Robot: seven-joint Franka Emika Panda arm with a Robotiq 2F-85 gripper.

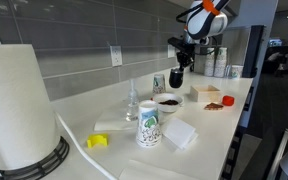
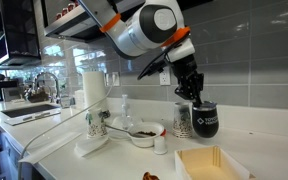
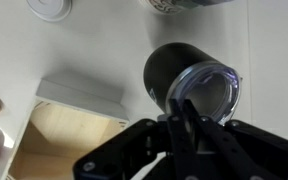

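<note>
A black tumbler with white lettering and a clear rim hangs above the counter, and my gripper is shut on its upper edge. In the wrist view the tumbler lies under my fingers, which pinch the clear rim. Exterior view 1 shows the dark tumbler held over the counter near the wall, behind the bowl. Inside the tumbler I cannot make out any contents.
A wooden box stands open close to the tumbler. A white bowl with dark contents, a patterned canister, a clear bottle and a red lid share the counter. Bare counter shows toward the front edge.
</note>
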